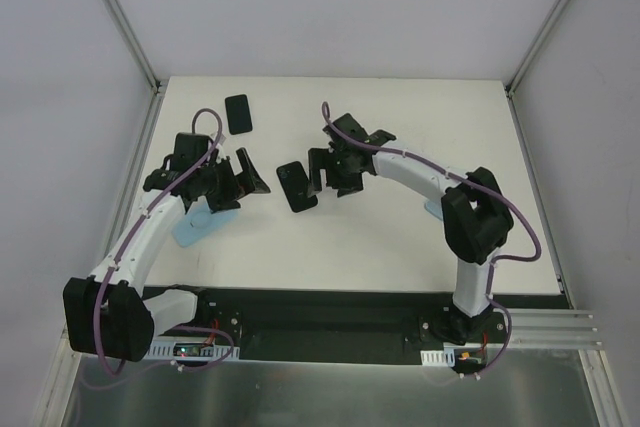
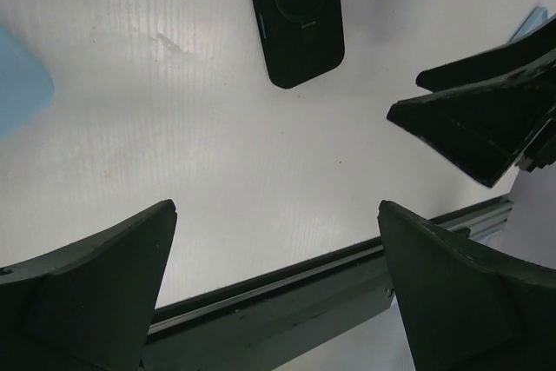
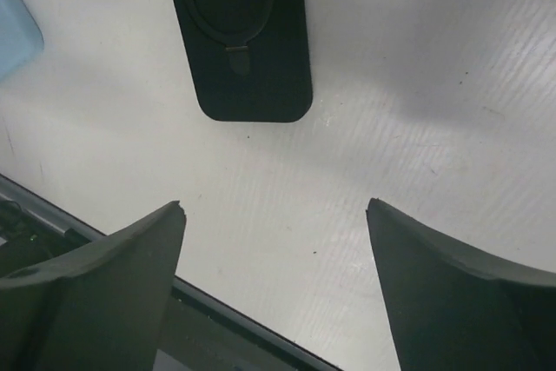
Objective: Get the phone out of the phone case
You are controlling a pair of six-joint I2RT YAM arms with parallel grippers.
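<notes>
A black cased phone (image 1: 297,186) lies flat mid-table, a ring on its back visible in the left wrist view (image 2: 300,45) and the right wrist view (image 3: 243,80). My left gripper (image 1: 240,175) stands open to the left of it, with only table between its fingers. My right gripper (image 1: 330,175) is just right of the phone, its fingers (image 3: 452,293) apart, with bare table between them.
A black slab (image 1: 238,114) lies at the back left. A light blue phone-like item (image 1: 200,227) lies under the left arm, another (image 1: 433,208) at the right. The front middle is clear.
</notes>
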